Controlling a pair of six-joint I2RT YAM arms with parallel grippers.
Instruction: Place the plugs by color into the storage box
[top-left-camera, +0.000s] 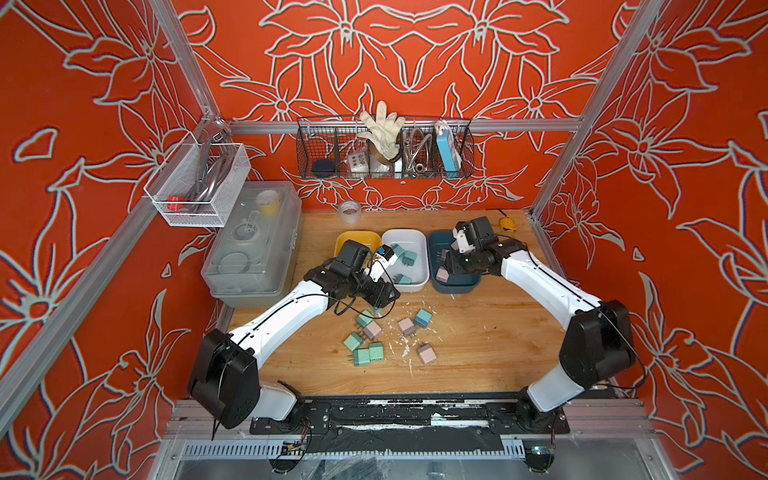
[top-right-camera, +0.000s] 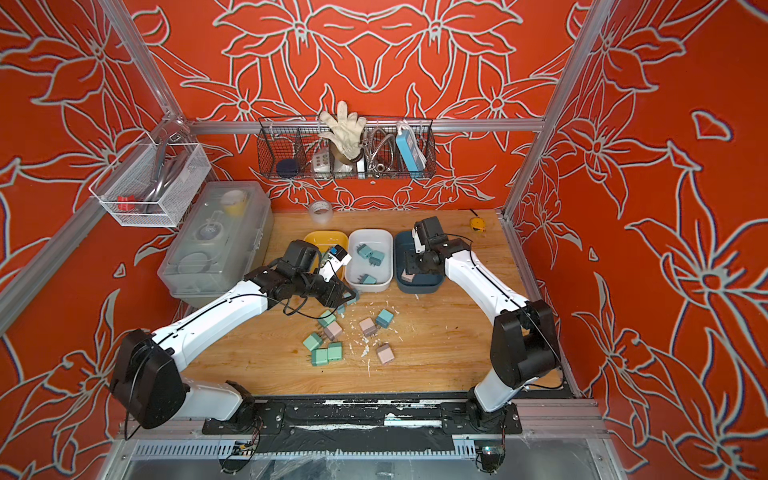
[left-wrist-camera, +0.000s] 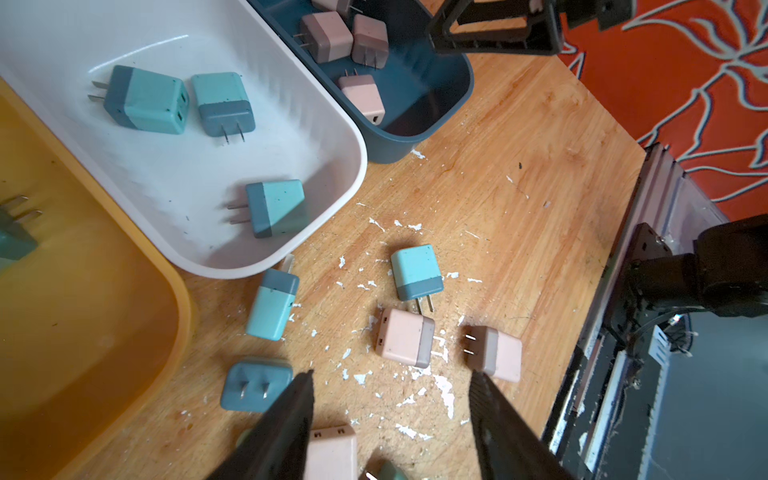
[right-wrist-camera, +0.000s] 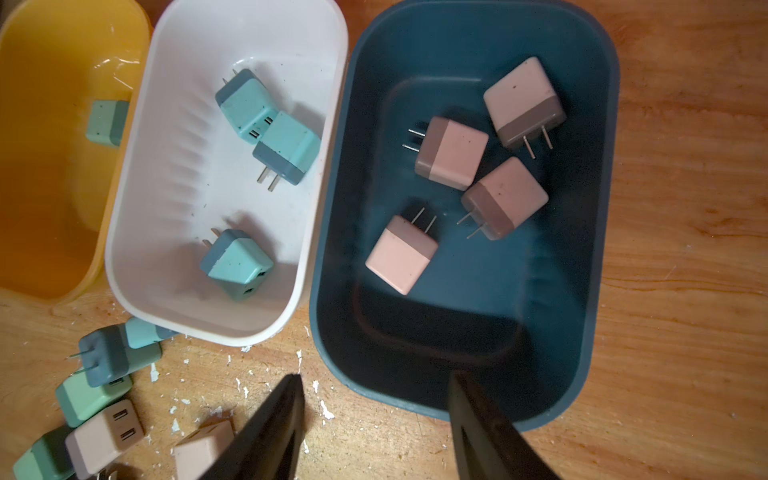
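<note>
Three teal plugs (right-wrist-camera: 290, 148) lie in the white bin (right-wrist-camera: 132, 216). Several pink plugs (right-wrist-camera: 401, 254) are inside the dark blue bin (right-wrist-camera: 560, 336), and a green plug (right-wrist-camera: 108, 121) sits in the yellow bin (right-wrist-camera: 48, 264). On the table lie more plugs: teal (left-wrist-camera: 416, 272), pink (left-wrist-camera: 405, 337) and green (top-left-camera: 376, 350). Over the table in front of the white bin, my left gripper is open, nothing between its fingers; a pink plug (left-wrist-camera: 333, 452) shows beside its left finger. My right gripper stands open and empty above the blue bin's near edge.
At the left is a lidded translucent box (top-left-camera: 252, 240); a tape roll (top-left-camera: 349, 211) stands behind the bins. A wire basket (top-left-camera: 320, 148) hangs on the back wall. White flakes litter the middle of the table. The table's right side is clear.
</note>
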